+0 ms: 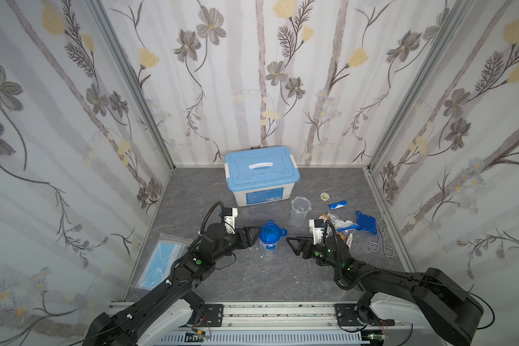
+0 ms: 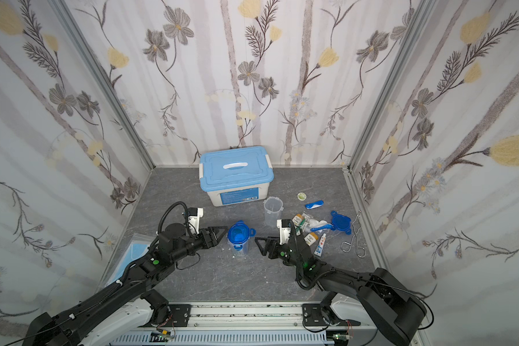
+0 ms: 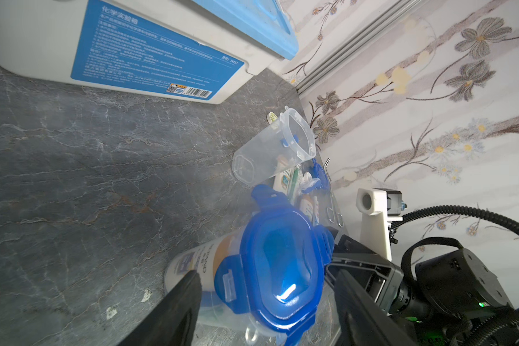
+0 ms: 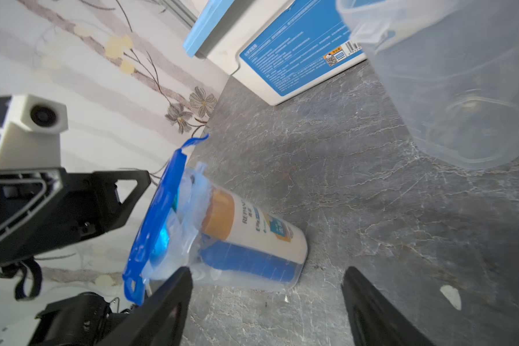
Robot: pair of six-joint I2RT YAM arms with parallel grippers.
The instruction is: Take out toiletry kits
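A clear plastic cup (image 4: 250, 271) with a blue lid (image 1: 270, 233) stands upright between my two arms. Through its wall a white-and-orange bottle (image 4: 265, 225) and something blue show inside. Clasps on the lid stick outward at its rim, one of them a blue clasp (image 1: 283, 232) toward the right arm. My left gripper (image 1: 255, 234) is close beside the cup's left side, fingers apart, gripping nothing. On the right side, a small gap from the cup, my right gripper (image 1: 291, 246) is also open and empty.
Behind the cup are a lidded storage box (image 1: 263, 173) and an empty clear cup (image 1: 300, 208). To the right lie bottles, a toothpaste tube (image 2: 320, 245), a blue lid (image 1: 366, 222) and metal tongs (image 1: 380, 245). A bagged mask (image 1: 161, 262) lies at left.
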